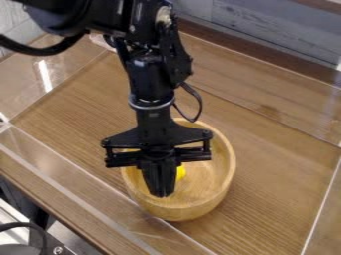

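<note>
My black gripper points down into a round light-wooden bowl near the middle front of the table. A small yellow object is in the bowl, partly hidden behind the fingers. Whether the fingers touch it or hold it cannot be seen clearly, nor how wide they stand.
The bowl sits on a wooden table with open room to the right and at the back left. A pale wall runs along the back. A black cable lies at the lower left edge.
</note>
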